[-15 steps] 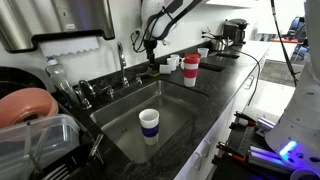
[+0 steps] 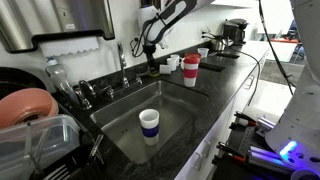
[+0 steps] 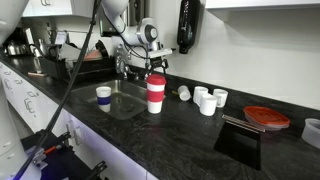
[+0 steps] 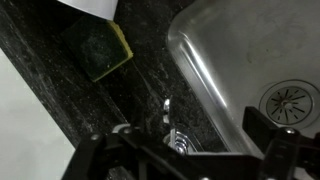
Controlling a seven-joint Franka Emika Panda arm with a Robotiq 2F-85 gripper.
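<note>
My gripper is open, with nothing held between its dark fingers. In exterior view 1 the gripper [image 2: 148, 48] hangs above the far end of the counter, behind the sink [image 2: 165, 118]. A yellow and green sponge [image 4: 98, 48] lies on the dark counter in the wrist view, off to the upper left of the fingers. Part of a white cup [image 4: 92, 4] shows beyond the sponge, cut by the frame's top. To the right is the metal sink's drain [image 4: 290, 102]. A shiny metal fitting [image 4: 180, 140] appears low between the fingers.
A white cup with a blue band [image 3: 103, 98] stands on the sink's near side; a red and white cup [image 3: 155, 92] stands at its far side. Several white cups [image 3: 208, 104] are beyond. A faucet [image 2: 84, 94] and a clear bottle [image 2: 57, 73] line the back wall.
The arm's wrist section has moved down slightly, reaching a little lower above the counter. The cups and the sink have not moved.
</note>
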